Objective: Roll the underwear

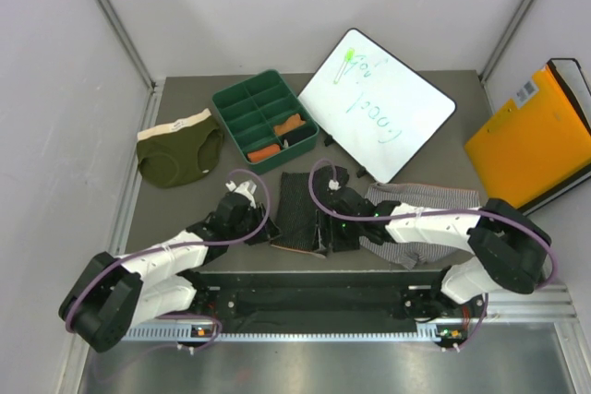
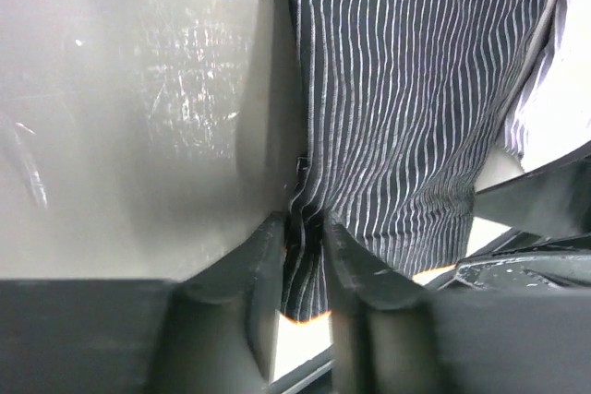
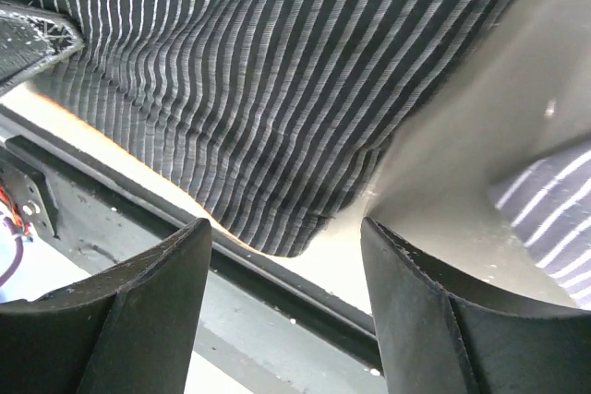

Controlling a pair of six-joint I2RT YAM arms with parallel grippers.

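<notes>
The dark striped underwear (image 1: 295, 202) lies flat, folded into a narrow shape, at the front middle of the table. At its front left corner is my left gripper, its fingers a narrow gap apart with an edge of the cloth between them; whether they pinch it is unclear. My right gripper stands open at the front right corner, fingers wide apart on either side of the cloth's tip. In the right wrist view the striped fabric (image 3: 268, 89) lies along the table's front edge. The right arm covers part of its right side.
A green divided box (image 1: 251, 99) with rolled items stands behind, and olive underwear (image 1: 177, 154) lies at left. A whiteboard (image 1: 379, 108) is at the back. Light striped cloth (image 1: 425, 251) lies to the right, beside an orange binder (image 1: 536, 131).
</notes>
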